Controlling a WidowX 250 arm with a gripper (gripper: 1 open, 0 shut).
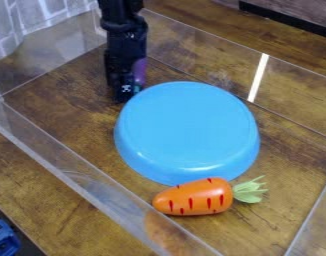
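My black gripper [124, 79] reaches down from the top left to just behind and left of a large upturned blue dish [186, 129]. A purple object [139, 72] shows at the gripper's right side, mostly hidden by it. Whether the fingers are shut on it cannot be made out. An orange toy carrot [193, 198] with pale green leaves lies in front of the dish.
Clear plastic walls [72, 172] border the wooden work area. A blue item [3, 238] sits outside at the lower left. Bare wood lies left and right of the dish.
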